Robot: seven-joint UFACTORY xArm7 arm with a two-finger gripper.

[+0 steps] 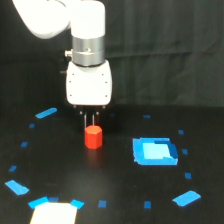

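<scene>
A small red block (93, 138) stands on the dark table, left of the middle of the view. My white gripper (90, 120) points straight down right above it. Two thin dark fingers show with a narrow gap between them, their tips at the block's top edge. Whether they touch the block, or stand behind it, is unclear at this size.
To the right lies a blue square with a pale centre (156, 151). Blue tape pieces mark the table, such as a strip (186, 198) at front right. A pale object (53, 213) sits at the front edge. Table between block and square is clear.
</scene>
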